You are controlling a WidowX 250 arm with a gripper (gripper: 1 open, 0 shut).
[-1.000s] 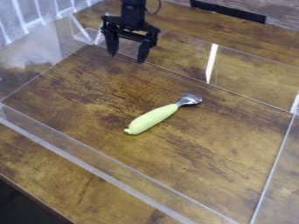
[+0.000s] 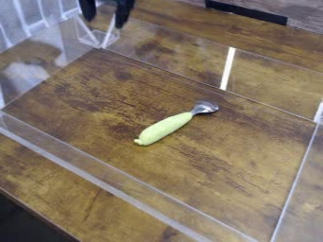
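Observation:
A spoon with a pale yellow-green handle (image 2: 164,129) and a steel head lies diagonally on the wooden table, near the middle of a clear-walled enclosure. My black gripper (image 2: 105,17) is at the top left edge of the view, mostly out of frame, high and well away from the spoon. Its two fingers stand apart with nothing visible between them.
Transparent walls (image 2: 113,197) surround the work area, with white tape strips on them. A dark object (image 2: 246,11) sits at the back. White bars show at the top left. The tabletop around the spoon is clear.
My gripper has moved up and to the left, from inside the back left of the enclosure to the top edge of the view. The spoon is unchanged.

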